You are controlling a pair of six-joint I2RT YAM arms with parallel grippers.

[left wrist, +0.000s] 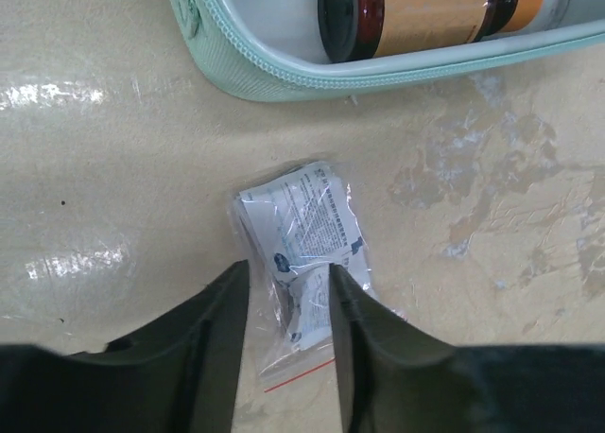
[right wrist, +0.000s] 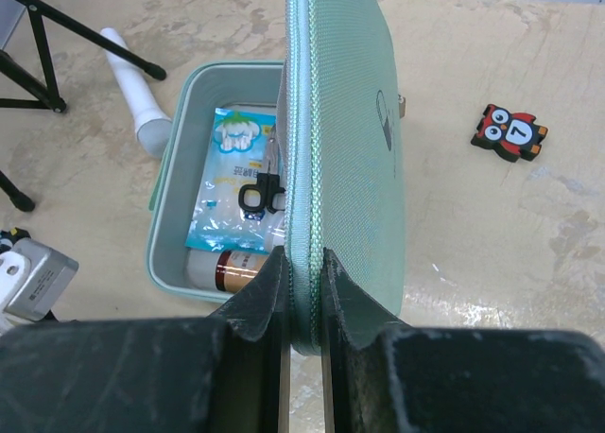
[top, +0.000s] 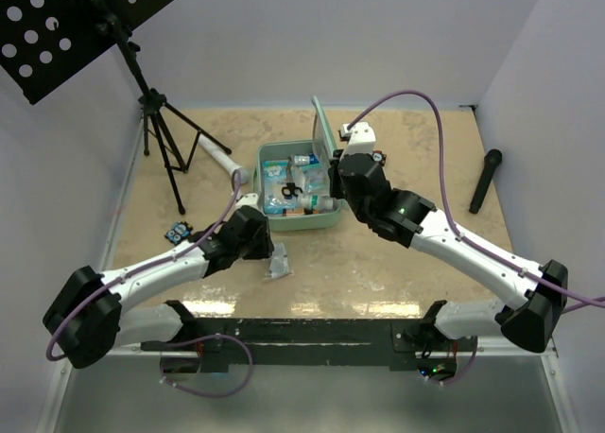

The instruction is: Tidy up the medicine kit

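The mint-green medicine kit (top: 313, 221) stands at the middle back with its lid (right wrist: 354, 149) raised upright. Inside are a blue packet (right wrist: 227, 182), black scissors (right wrist: 251, 199) and a brown bottle (left wrist: 425, 22). A clear zip bag (left wrist: 307, 220) of white printed sachets lies on the table in front of the kit. Over that bag hangs my left gripper, open; the bag shows below and between its fingers, not clamped. My right gripper is shut on the lid's zipped edge.
A black tripod stand (top: 161, 112) and a white tube (top: 223, 159) are left of the kit. Owl-shaped pieces lie to the left (top: 178, 233) and right (right wrist: 509, 132). A black microphone (top: 485, 181) rests at the far right. The right front tabletop is bare.
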